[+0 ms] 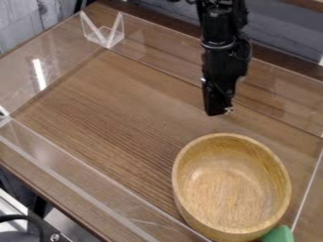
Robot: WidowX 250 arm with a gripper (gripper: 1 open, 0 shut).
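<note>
My black gripper (216,104) hangs from the arm at the upper middle of the camera view, low over the wooden surface and behind a pale wooden bowl (231,184). Its fingers look close together, and I see nothing clearly held between them. The bowl sits empty at the lower right.
A clear plastic bracket (104,30) stands at the back left. A green object (278,235) peeks out beside the bowl at the bottom right corner. The wooden surface (108,118) is bare across the middle and left, with walls at the back.
</note>
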